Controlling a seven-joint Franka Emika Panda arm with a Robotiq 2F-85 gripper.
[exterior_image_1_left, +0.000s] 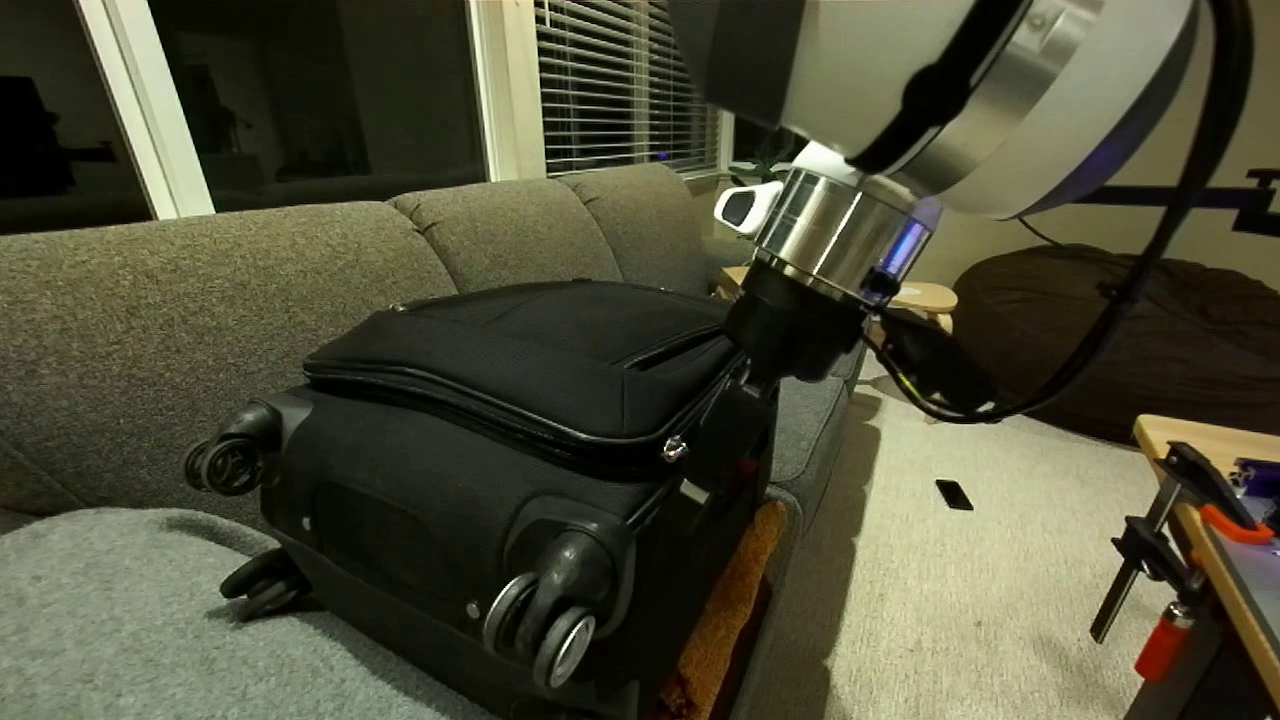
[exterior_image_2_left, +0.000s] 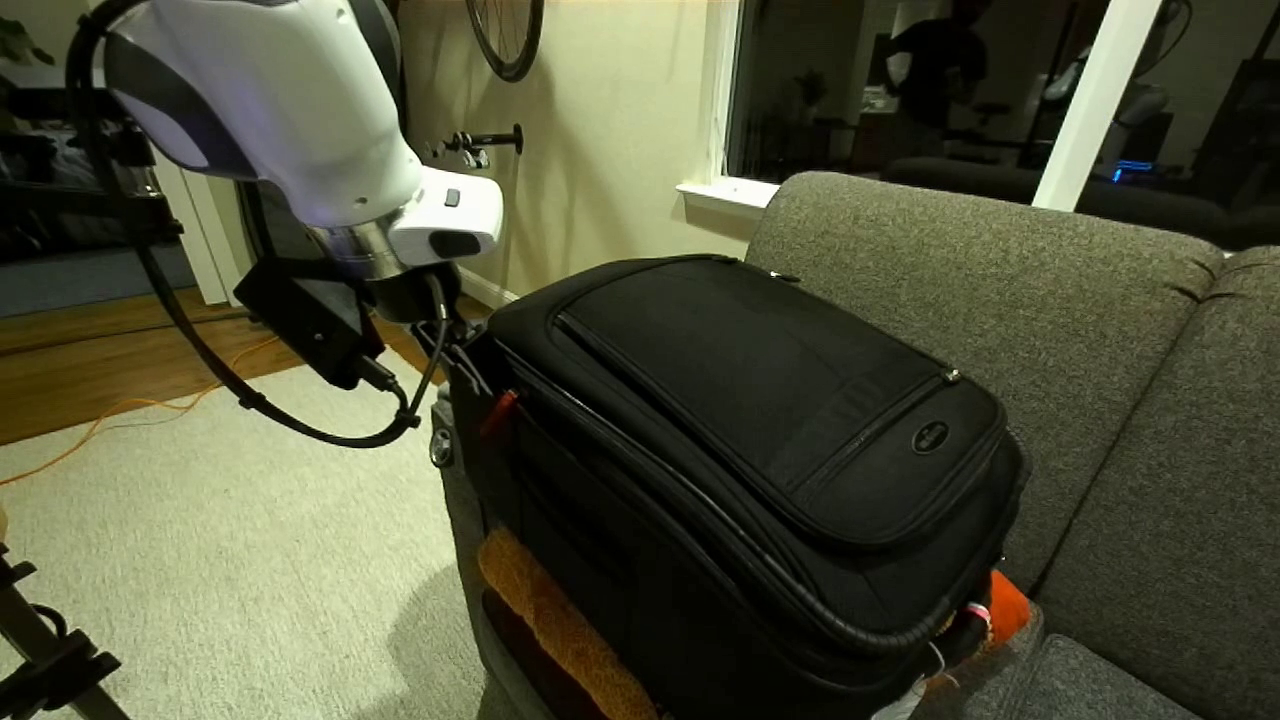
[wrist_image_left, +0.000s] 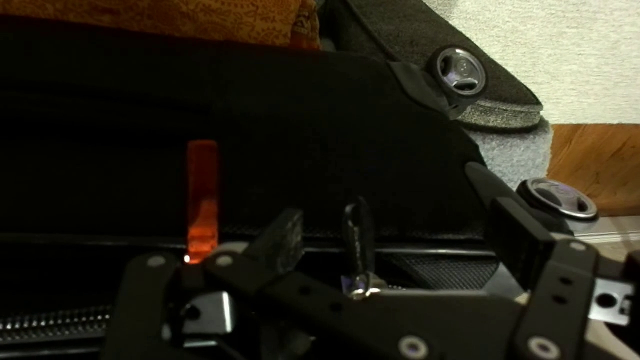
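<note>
A large black suitcase (exterior_image_1_left: 456, 480) lies on its back on the grey couch, its wheels facing exterior view 1. Along its side seam, my gripper stands open. Between its two spread fingers, in the wrist view, shows a dark zipper pull (wrist_image_left: 358, 240) with a shiny metal base; neither finger visibly touches it. A red-orange tag (wrist_image_left: 202, 198) hangs at the seam, just left of the left finger pad (wrist_image_left: 282, 243). Exterior view 2 has the gripper mostly hidden against the suitcase's far left corner, close to the red tag (exterior_image_2_left: 499, 412).
The couch backrest (exterior_image_1_left: 180, 336) rises behind the suitcase. An orange patterned cloth (exterior_image_2_left: 546, 612) lies under its side. A worktable with clamps (exterior_image_1_left: 1200, 528) stands at the right, and a phone (exterior_image_1_left: 954, 494) lies on the carpet. Open floor separates couch and table.
</note>
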